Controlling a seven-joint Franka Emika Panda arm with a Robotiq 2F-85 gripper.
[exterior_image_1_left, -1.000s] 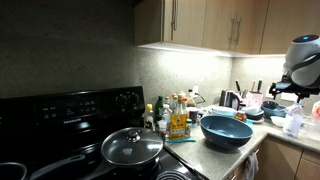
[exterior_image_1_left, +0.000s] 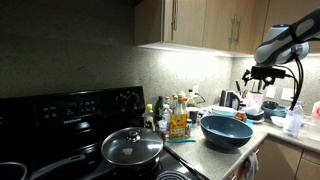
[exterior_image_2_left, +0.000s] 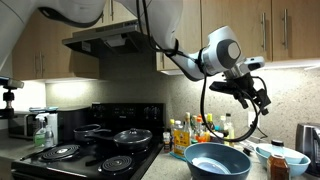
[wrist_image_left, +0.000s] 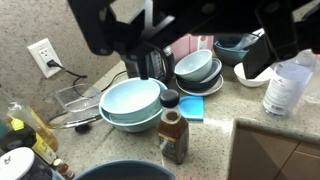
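Note:
In the wrist view my gripper shows as dark, blurred fingers at the top, spread apart with nothing held between them. It is raised above the counter, at the right in exterior view 1, where the gripper (exterior_image_1_left: 252, 77) is small. Below it, stacked light blue bowls (wrist_image_left: 130, 98) sit near the wall, beside a brown bottle with a black cap (wrist_image_left: 174, 137). A large dark blue bowl (exterior_image_1_left: 226, 130) rests on the counter nearer the stove; only its rim (wrist_image_left: 120, 166) enters the wrist view.
A lidded pan (exterior_image_1_left: 132, 148) stands on the black stove. Several bottles (exterior_image_1_left: 180, 120) crowd the counter between stove and bowl. A translucent jug (wrist_image_left: 288, 86) and smaller stacked bowls (wrist_image_left: 197, 68) occupy the far counter. Cabinets (exterior_image_1_left: 190, 22) hang overhead.
In exterior view 1, the arm and gripper have moved left and somewhat upward from the far right. The bowls, bottles and pan look unmoved.

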